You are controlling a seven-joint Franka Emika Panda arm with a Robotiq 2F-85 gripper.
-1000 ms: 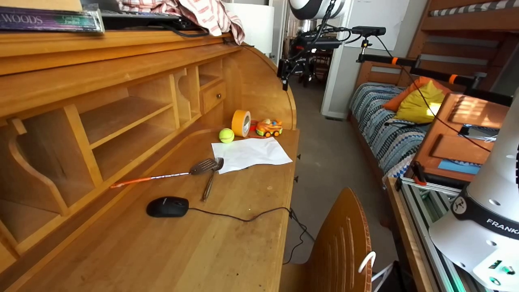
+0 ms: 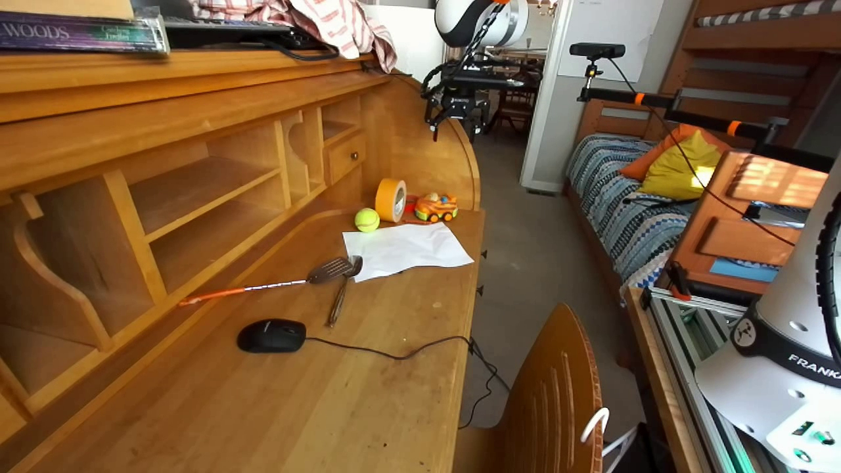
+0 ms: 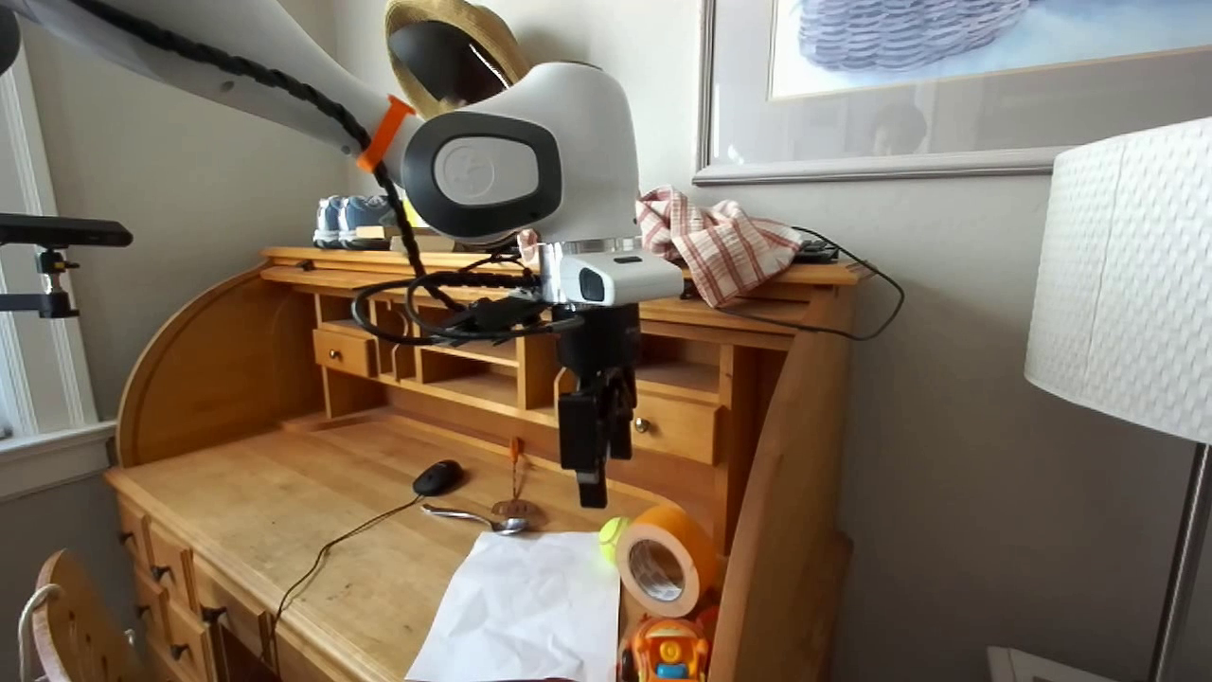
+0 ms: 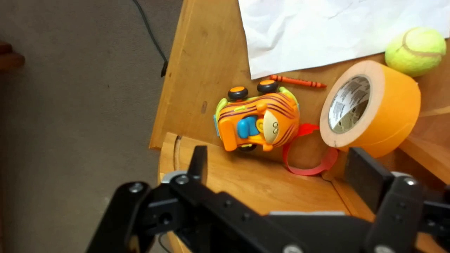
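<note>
High over the far end of the desk hangs my gripper [image 2: 455, 135], its fingers wide apart and empty. In the wrist view its two black fingers [image 4: 198, 163] frame bare wood. Beyond the fingertips lies an orange striped toy car [image 4: 257, 120] with a blue seat. Right of the car are a red ring-shaped strap [image 4: 310, 170] and a roll of orange tape [image 4: 386, 105] standing on its edge. A tennis ball [image 4: 415, 50] sits beside the tape. A red crayon [image 4: 299, 80] lies between the car and a white sheet of paper [image 4: 295, 38].
A spatula [image 2: 327, 270], a spoon [image 2: 339, 303] and a corded black mouse [image 2: 272, 335] lie farther along the desk. Cubbyholes [image 2: 213, 189] line its back, and a curved side panel [image 2: 433, 134] closes the far end. The near desktop is mostly clear.
In exterior view 1 my gripper has shifted left, toward the desk's side panel, and turned somewhat. The objects on the desk have stayed in place.
</note>
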